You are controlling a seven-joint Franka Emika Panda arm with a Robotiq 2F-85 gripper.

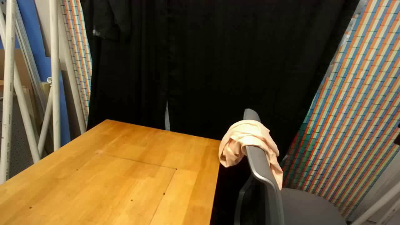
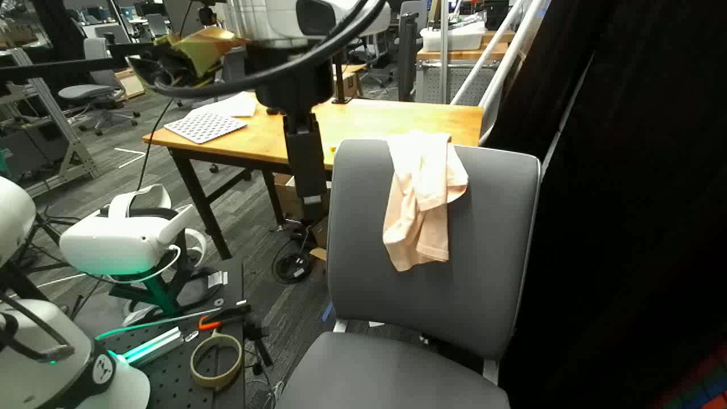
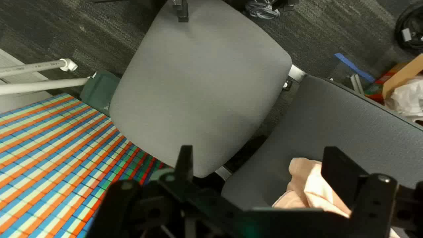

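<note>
A peach cloth [image 1: 249, 133] is draped over the top of a grey chair's backrest [image 1: 262, 161]. Exterior view 2 shows the cloth [image 2: 420, 204] hanging down the front of that backrest [image 2: 491, 252], folded and creased. My gripper [image 2: 312, 203] points downward there, to the left of the cloth in the picture and apart from it. In the wrist view the gripper is open, its fingers spread wide. Part of the cloth [image 3: 303, 180] appears beside and behind the right finger [image 3: 339, 168], which hides some of it. Exterior view 1 does not show the gripper.
The wooden table [image 1: 123, 176] behind the chair is bare in exterior view 1. A white perforated sheet [image 2: 204, 126] lies on its left end in exterior view 2. The chair seat [image 3: 202, 75] is empty. A black curtain [image 2: 634, 204] hangs close beside the chair; a headset [image 2: 122, 238] stands at left.
</note>
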